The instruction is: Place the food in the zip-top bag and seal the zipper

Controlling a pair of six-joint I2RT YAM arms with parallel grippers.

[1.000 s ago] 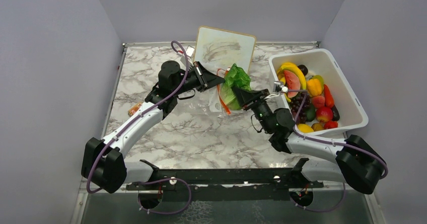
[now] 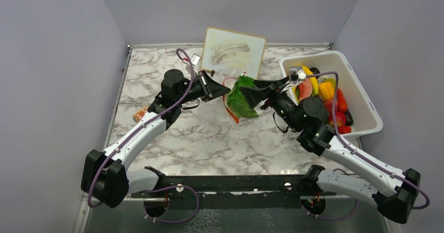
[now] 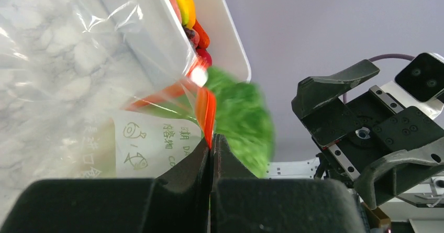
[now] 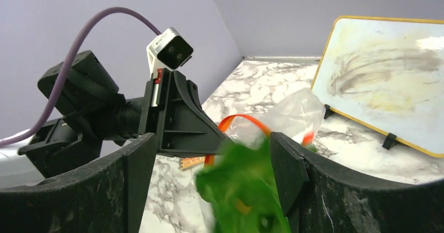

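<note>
The clear zip bag [image 3: 157, 144] with an orange zipper [image 2: 230, 114] hangs from my left gripper [image 2: 229, 90], which is shut on its rim. At the bag's mouth, outside the orange edge, is the green lettuce [image 2: 240, 101], blurred in both wrist views. My right gripper [image 2: 250, 92] stands beside the lettuce in the top view. In the left wrist view its fingers [image 3: 335, 86] are spread wide with nothing between them. From the right wrist view the lettuce [image 4: 243, 186] shows beyond the parted fingertips, free of them.
A white bin [image 2: 369, 119] of toy fruit and vegetables stands on the right, partly under the right arm. At the back leans a stained whiteboard [image 2: 233, 50]. A small orange-brown item [image 2: 140, 113] lies far left. The table's front middle is clear.
The right gripper has opened and let go of the lettuce, and its arm has shifted right. The lettuce has turned and sits lower. The left gripper keeps the bag and has moved slightly.
</note>
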